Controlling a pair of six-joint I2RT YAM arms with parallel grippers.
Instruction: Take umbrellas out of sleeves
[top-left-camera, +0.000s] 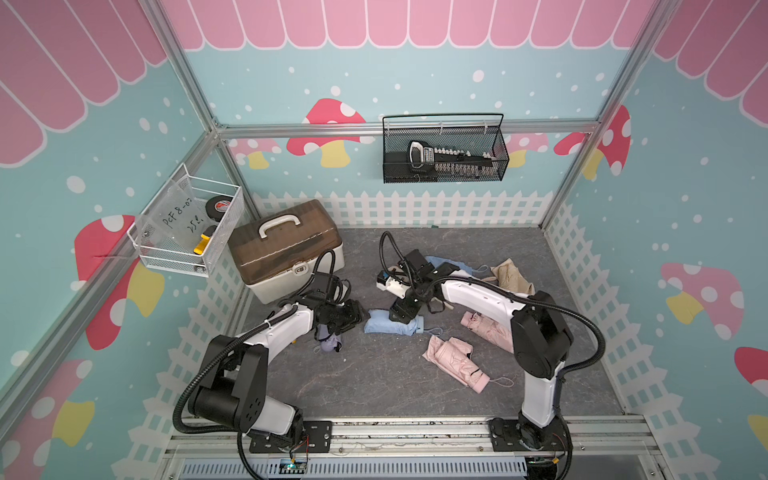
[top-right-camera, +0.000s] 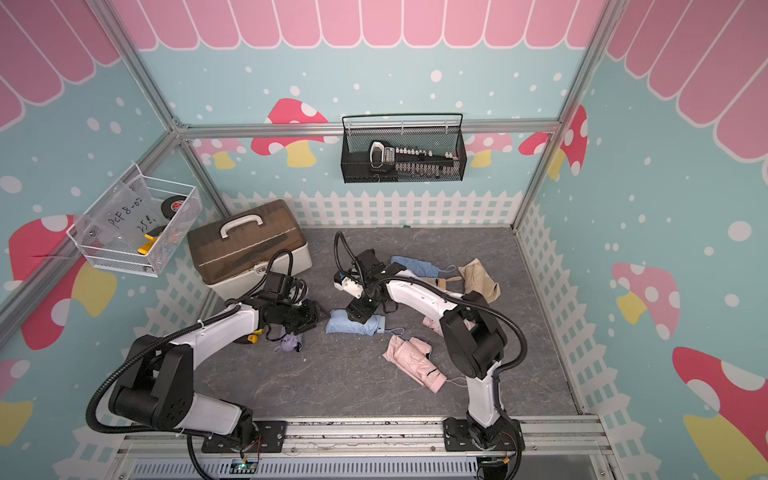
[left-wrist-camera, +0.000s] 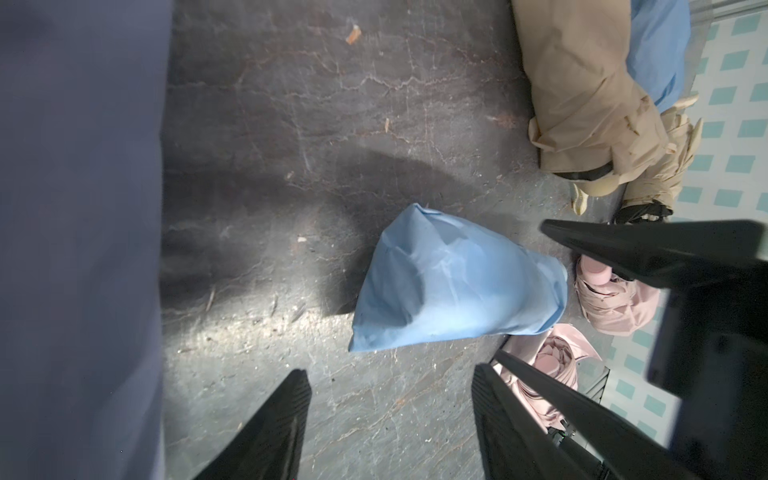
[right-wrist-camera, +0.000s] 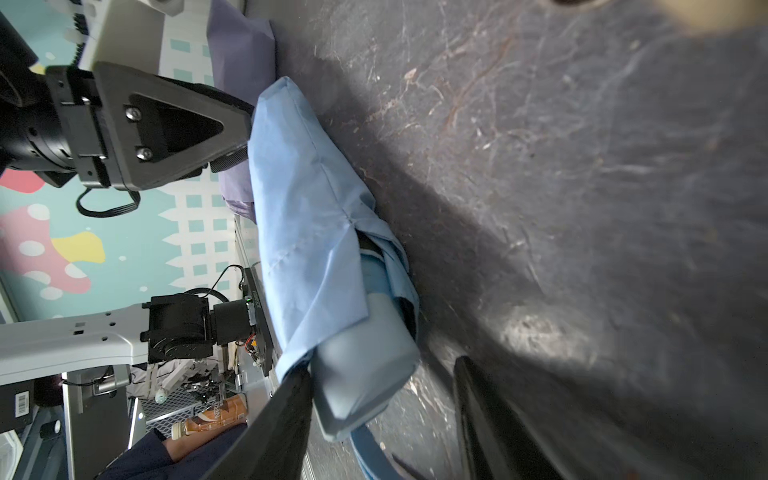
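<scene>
A light blue umbrella in its sleeve (top-left-camera: 390, 322) lies flat on the grey floor, between the two grippers. Its handle end (right-wrist-camera: 364, 360) pokes out of the sleeve in the right wrist view, with a strap trailing from it. My right gripper is open over that handle end, one fingertip close to its side; whether they touch I cannot tell. To the left of the sleeve's closed end, my left gripper stands open with nothing between its fingers. A purple cloth piece (top-right-camera: 289, 342) lies under the left arm.
Two pink umbrellas lie to the right, one (top-left-camera: 456, 362) in front, the other (top-left-camera: 488, 329) partly under the right arm. Behind that arm are a blue piece (top-right-camera: 416, 266) and beige ones (top-right-camera: 480, 280). A toolbox (top-left-camera: 288, 248) stands at back left. The front middle floor is clear.
</scene>
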